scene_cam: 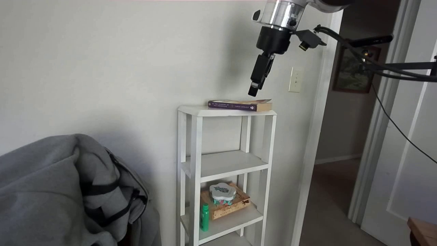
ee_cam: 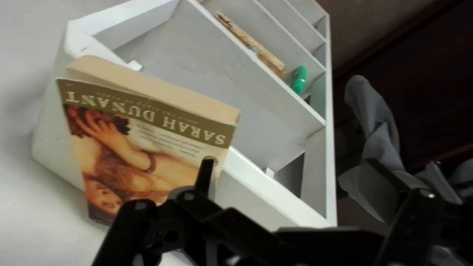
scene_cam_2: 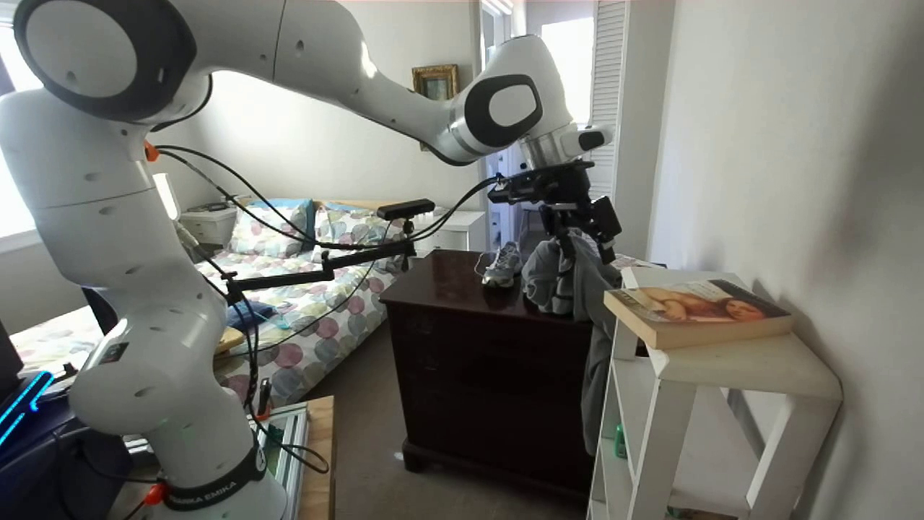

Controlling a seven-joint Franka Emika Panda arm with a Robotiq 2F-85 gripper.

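A thick paperback book (scene_cam: 233,105) with a purple spine lies flat on the top board of the white shelf unit (scene_cam: 229,160). In exterior view 2 the book (scene_cam_2: 702,305) shows its painted cover upward, one end jutting past the board's edge. My gripper (scene_cam: 253,92) hangs above the book, tilted, with clear air between them in exterior view 1. Its fingers stand wide apart in the wrist view, one finger (ee_cam: 204,177) in front of the book's cover and the other finger (ee_cam: 381,190) off to the right. Nothing is held.
On a lower shelf are a green bottle (scene_cam: 205,217), a wooden box (scene_cam: 231,207) and a flower-shaped tin (scene_cam: 222,192). Grey cloth (scene_cam: 49,184) and a shoe (scene_cam_2: 502,265) are on the dark dresser (scene_cam_2: 494,381). The middle shelf (scene_cam: 225,160) is bare.
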